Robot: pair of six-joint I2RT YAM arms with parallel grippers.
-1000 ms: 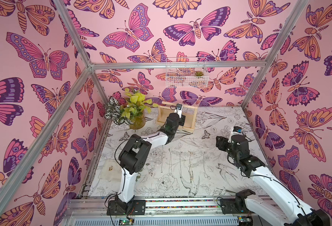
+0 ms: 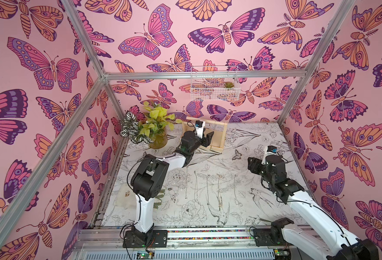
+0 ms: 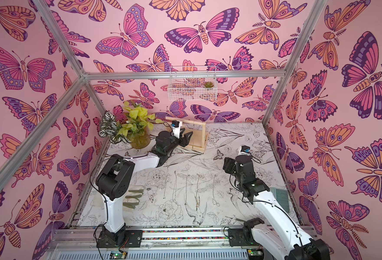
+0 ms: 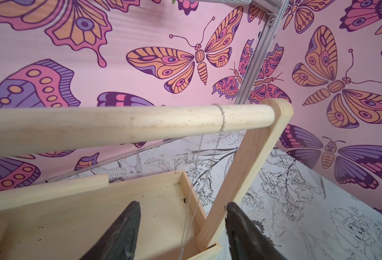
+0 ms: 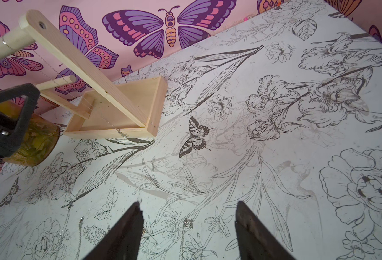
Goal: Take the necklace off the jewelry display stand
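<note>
A thin silver necklace (image 4: 222, 117) is looped over the upper bar of the wooden display stand (image 4: 156, 121), close to its right post. Its strands drop past the bar and run down between the fingers of my left gripper in the left wrist view; whether they touch is not clear. That gripper stands open at the right part of the stand, shut on nothing. In the right wrist view, a small pendant (image 5: 122, 133) hangs at the stand's front edge. My right gripper is held away on the right, fingers apart and empty.
Left of the stand is a potted plant (image 2: 157, 140). Several thin necklaces (image 2: 220, 195) lie on the patterned table (image 2: 243, 143). A wire basket (image 2: 214, 93) hangs on the back wall. A glove (image 3: 132, 197) lies front left. The table's right middle is mostly free.
My left gripper shifted slightly left along the stand, now pointing at the stand's right side. The right arm is practically still.
</note>
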